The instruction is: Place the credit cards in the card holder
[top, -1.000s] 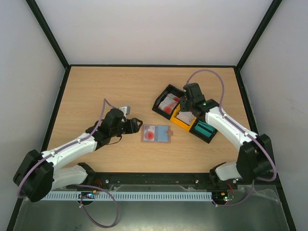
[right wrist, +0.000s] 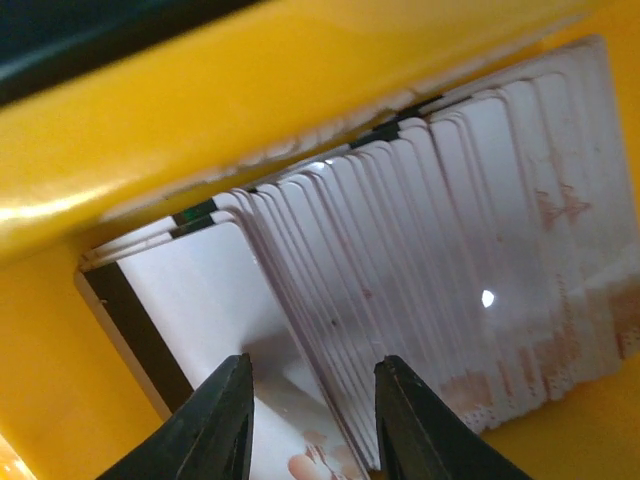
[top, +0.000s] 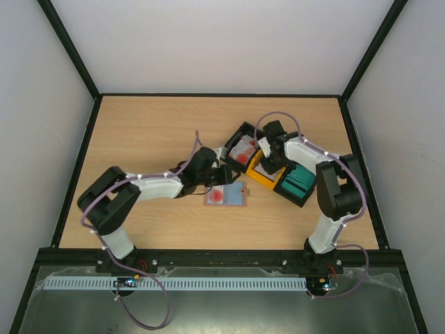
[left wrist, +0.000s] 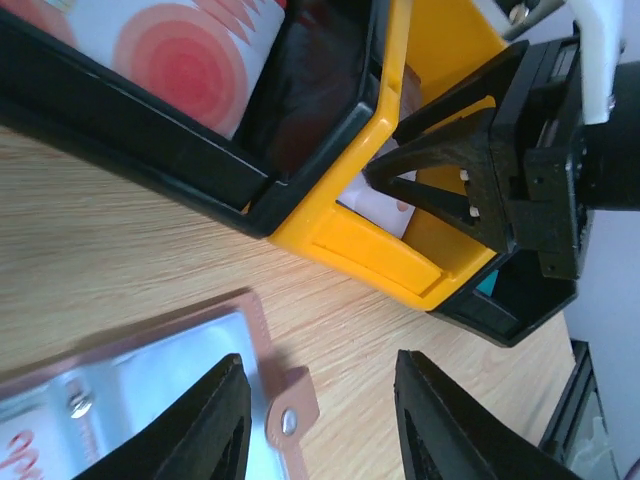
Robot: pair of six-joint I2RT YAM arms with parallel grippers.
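My right gripper is open inside the yellow box (right wrist: 45, 330), low over a packed row of white cards (right wrist: 440, 250). Its fingers straddle the right edge of the front white card (right wrist: 205, 310); no grip on it shows. The card holder (top: 235, 194) lies flat on the table, with a red-patterned white card (top: 216, 195) on its left side and a bare blue right side. Above the holder's upper right part hovers my left gripper, open and empty. In the left wrist view, the holder's tab with a metal snap (left wrist: 290, 421) shows between its fingers.
A black box (top: 243, 147) with red-patterned cards and another with teal cards (top: 299, 179) flank the yellow box. Both grippers are close together near the boxes. Bare wood (top: 153, 125) spreads across the table's left and back.
My left arm has swung right, from left of the holder to above it. My right gripper has come down and a little toward the front, into the yellow box.
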